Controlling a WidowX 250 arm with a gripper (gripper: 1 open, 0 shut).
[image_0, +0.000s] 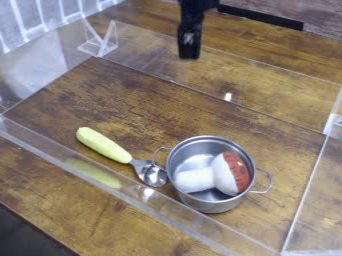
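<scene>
The black gripper (190, 45) hangs at the top centre, above the back of the clear-walled area, away from the objects; its fingertips are too small and dark to read. A steel pot (211, 202) with two handles stands at front right, holding a white-and-red mushroom-like toy (230, 172) lying on its side. Left of the pot lies a utensil with a pale yellow handle, its metal head touching or very near the pot.
Clear acrylic walls (310, 215) border the work area on the wooden table (120, 100). The middle and back of the area are free. A white grille stands at the back left.
</scene>
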